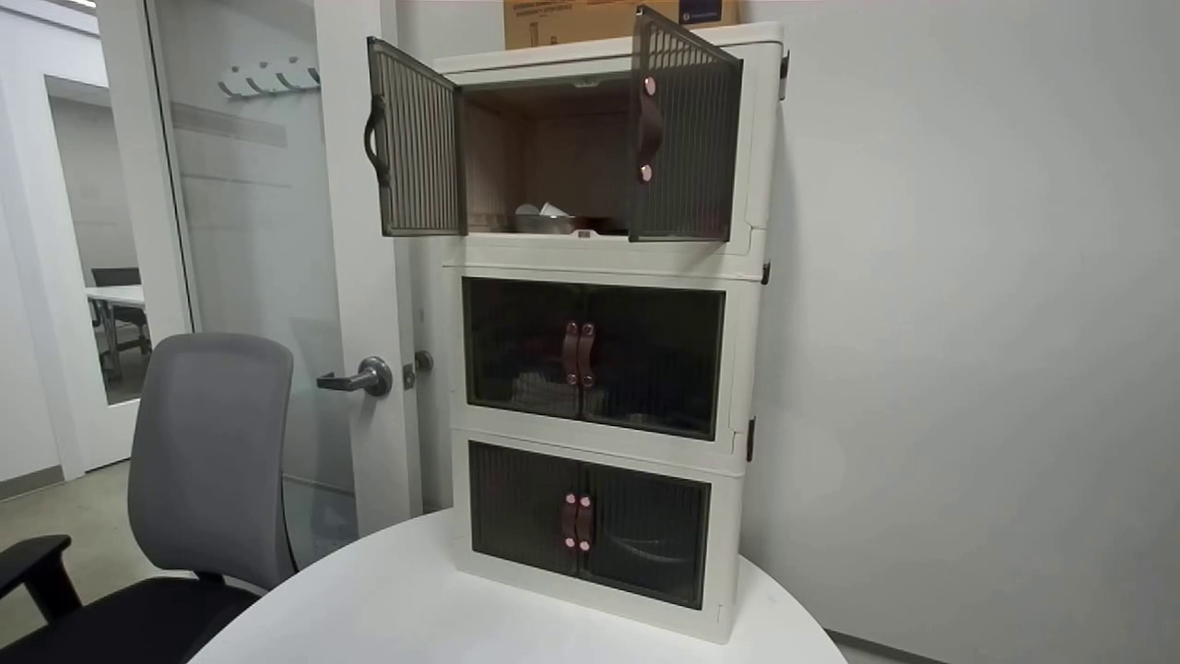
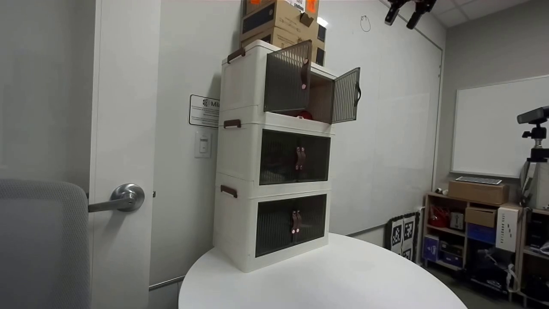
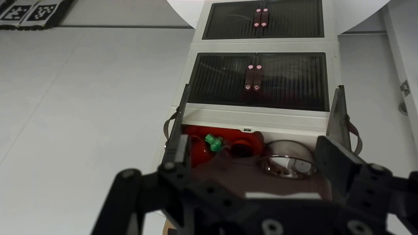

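A white cabinet (image 1: 597,264) of three stacked units stands on a round table, its top compartment facing out with both doors swung wide. In exterior view 1 these are the left door (image 1: 420,149) and the right door (image 1: 691,144). My gripper is open with nothing between its fingers, facing the top compartment from outside. The wrist view is upside down. It shows a red item (image 3: 200,150), a green piece (image 3: 214,142) and a glass-like bowl (image 3: 290,150) with white things in it. In exterior view 2 only the gripper's fingertips (image 2: 392,14) show, high and right of the cabinet.
The middle doors (image 1: 592,360) and bottom doors (image 1: 586,526) are closed. Cardboard boxes (image 2: 288,23) sit on the cabinet's top. The white table (image 2: 329,278) is bare in front. A grey chair (image 1: 210,443) stands left in exterior view 1, beside a room door (image 1: 371,277).
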